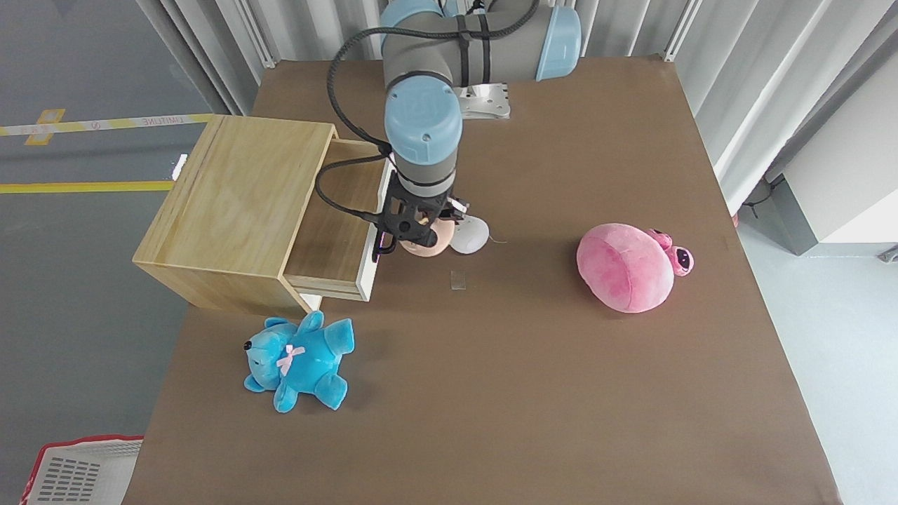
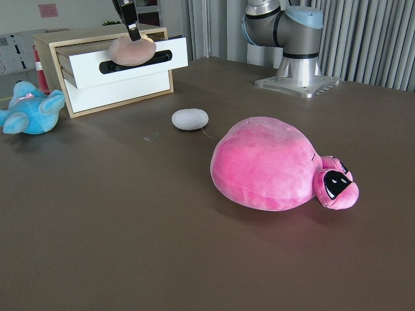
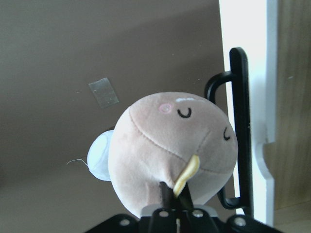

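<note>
My gripper is shut on a pale pink round plush (image 3: 165,141) with sleepy stitched eyes and a small yellow tuft, lifted beside the open drawer's white front (image 2: 87,65) and its black handle (image 3: 241,126). In the front view the plush (image 1: 438,240) shows partly beneath the wrist. A white rounded object (image 2: 189,119) with a thread lies on the table below it. The wooden cabinet (image 1: 219,202) has its drawer pulled out, with bare wood inside.
A blue bear (image 1: 307,362) lies in front of the cabinet, and a large pink plush (image 1: 623,269) sits to the right. The front middle of the table (image 1: 505,404) is clear. A basket (image 1: 80,467) stands off the front left corner.
</note>
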